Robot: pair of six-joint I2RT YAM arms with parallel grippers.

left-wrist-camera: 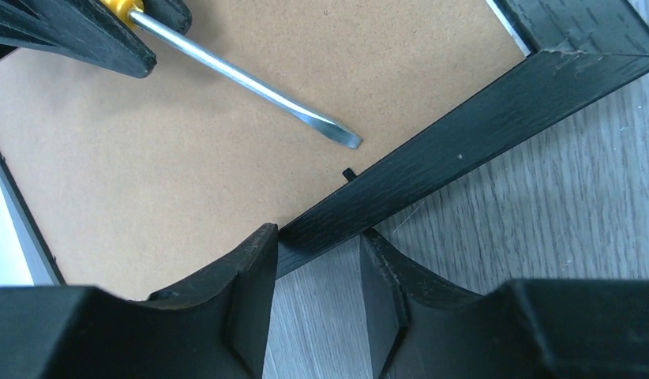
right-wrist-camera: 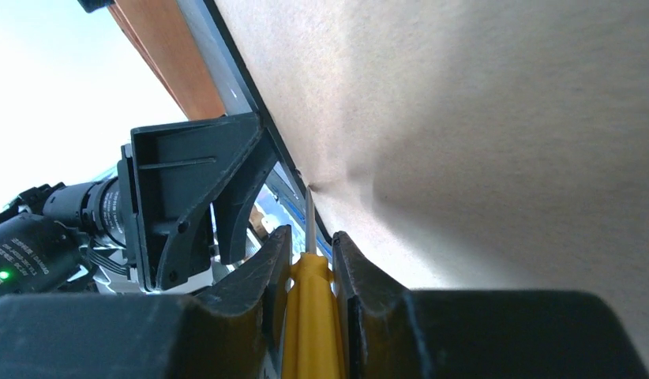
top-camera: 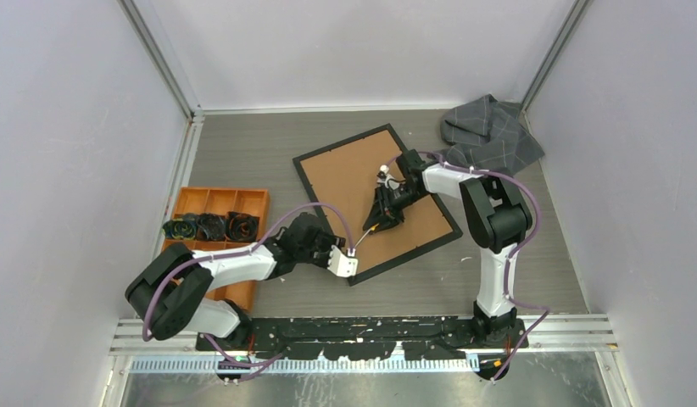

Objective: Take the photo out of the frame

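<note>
A black photo frame (top-camera: pixel 404 260) lies face down, its brown backing board (top-camera: pixel 354 170) showing. My right gripper is shut on a yellow-handled flat screwdriver (right-wrist-camera: pixel 309 332), whose metal shaft (left-wrist-camera: pixel 250 83) reaches toward the frame's edge, tip close beside a small black tab (left-wrist-camera: pixel 349 174). My left gripper is at that edge, its fingers part open, one on the inner side and one beyond the outer side of the black rail (left-wrist-camera: pixel 448 150).
An orange compartment tray (top-camera: pixel 222 199) with dark coiled items stands at the left. A grey checked cloth (top-camera: pixel 489 131) lies at the back right. The floor in front of the frame is mostly clear.
</note>
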